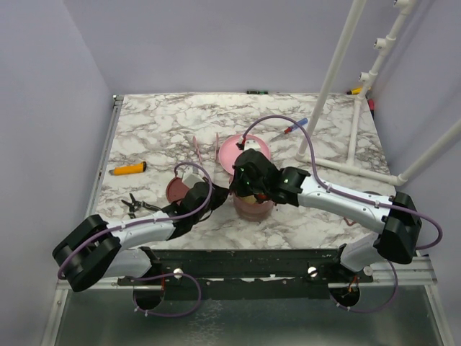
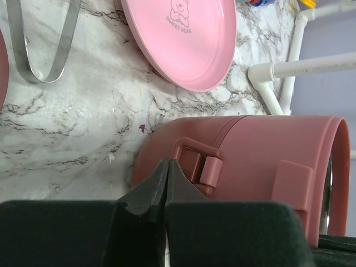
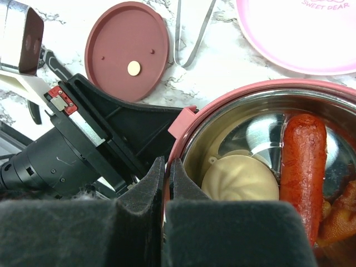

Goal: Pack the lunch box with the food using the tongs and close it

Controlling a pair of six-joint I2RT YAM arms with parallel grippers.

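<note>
The round pink lunch box (image 1: 253,209) stands uncovered, with a steel inside holding a sausage (image 3: 303,167), a pale bun-like piece (image 3: 240,178) and a brown piece (image 3: 339,222). My right gripper is shut at its left edge, the thin pink rim running down between the fingers. My left gripper is also shut, its tips against the box's outer side by a clasp (image 2: 210,171); nothing shows between them. A pink plate (image 2: 186,39) lies behind the box. Left of it is the dark pink lid (image 3: 127,53), partly covered by my left arm in the top view.
Metal tongs (image 2: 41,55) lie between lid and plate. Black pliers (image 1: 133,205) and a yellow-handled tool (image 1: 128,169) are at the left, a blue-red tool (image 1: 295,126) at the back right. White pipes (image 1: 353,167) stand on the right. The back left is clear.
</note>
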